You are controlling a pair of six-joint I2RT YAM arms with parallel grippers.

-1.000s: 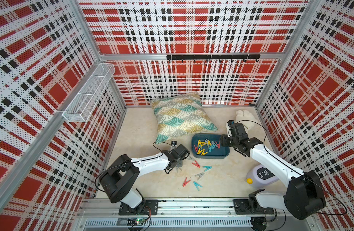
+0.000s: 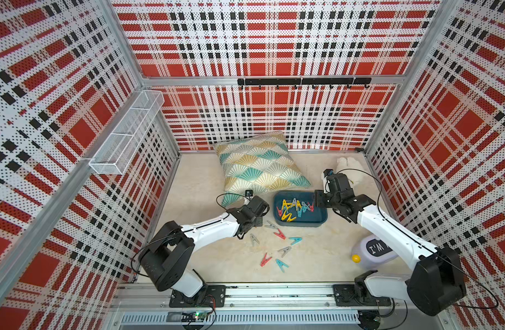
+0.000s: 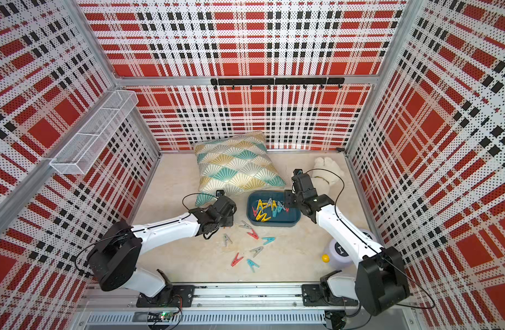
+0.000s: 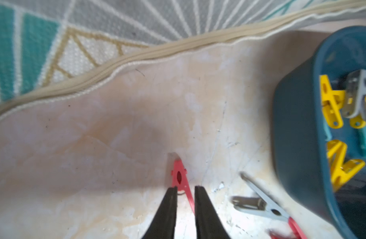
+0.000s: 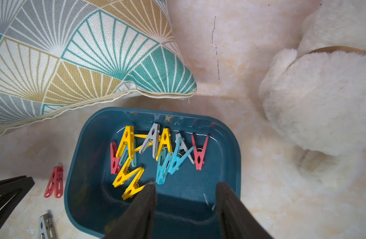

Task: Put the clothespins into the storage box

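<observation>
The dark blue storage box holds several yellow, red, grey and blue clothespins. In the left wrist view my left gripper looks shut, its fingertips close together and no pin clearly held. A red clothespin lies on the table beyond them, one leg partly hidden by the fingers. My right gripper is open above the box, with nothing between its fingers. Loose on the table in front of the box are a red clothespin, a blue clothespin and several others.
A patterned pillow lies just behind the box and the left gripper. White plush sits behind right, and a lilac object stands near the right arm. The table's left part is open.
My left gripper has shifted slightly toward the pillow, uncovering a grey clothespin in front of it. The right arm has barely moved, and the pins in the box look the same.
</observation>
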